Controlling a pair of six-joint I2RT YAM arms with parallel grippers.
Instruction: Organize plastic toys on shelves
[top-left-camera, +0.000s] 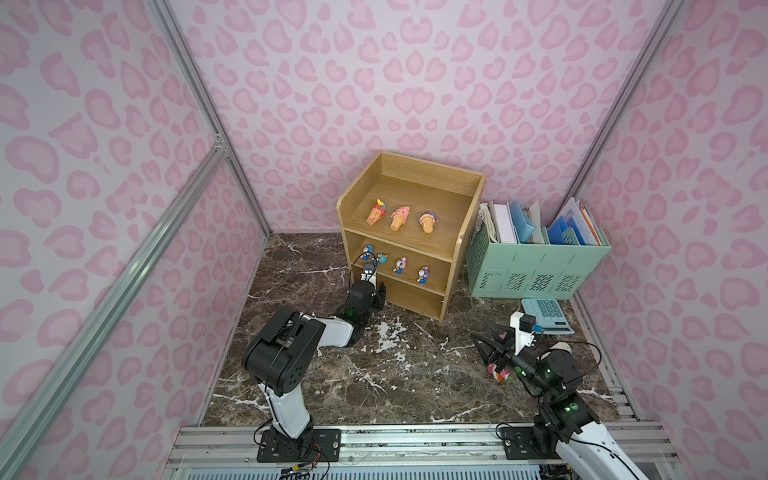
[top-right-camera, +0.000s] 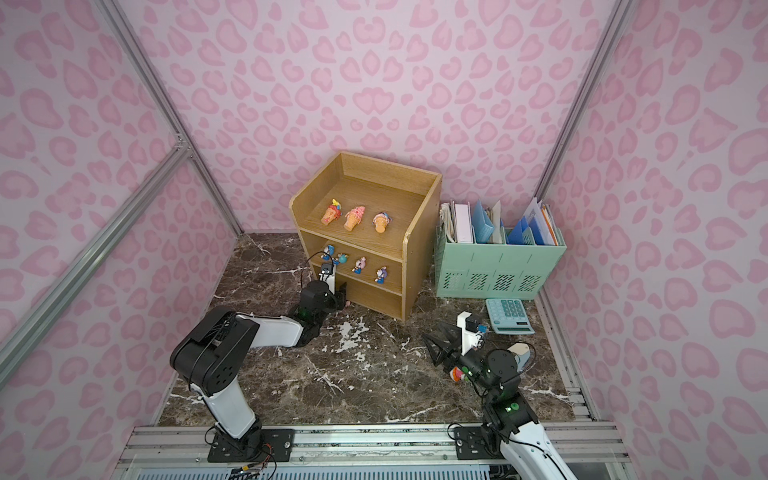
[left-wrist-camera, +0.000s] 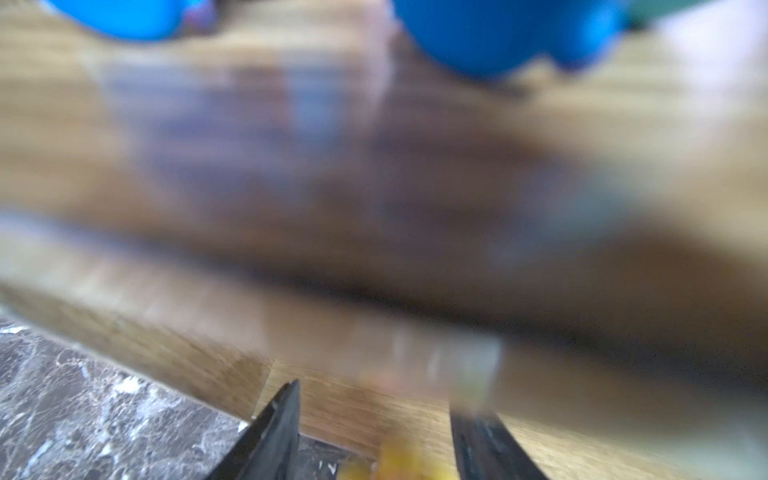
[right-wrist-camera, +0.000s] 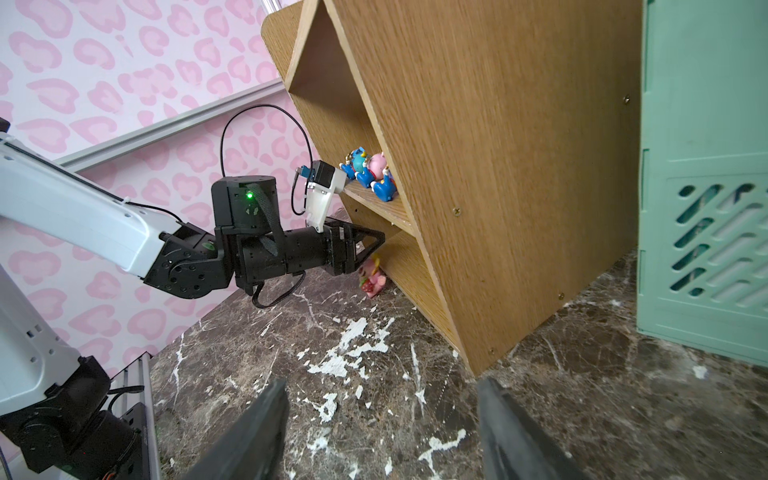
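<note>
A pink bear toy with yellow petals (right-wrist-camera: 371, 280) is below my left gripper, at the front of the wooden bookcase's bottom level (right-wrist-camera: 416, 284). In the left wrist view its fingers are apart, with blurred yellow beneath between them. Blue and pink figurines (top-left-camera: 423, 273) stand on the middle shelf; orange figurines (top-left-camera: 399, 217) lie on the top shelf. My right gripper hangs open over the table at the right, above a red toy (top-left-camera: 497, 371).
A green file box (top-left-camera: 528, 268) stands right of the bookcase, with a calculator (top-left-camera: 545, 316) in front of it. The marble table's middle and left side (top-left-camera: 400, 368) are clear.
</note>
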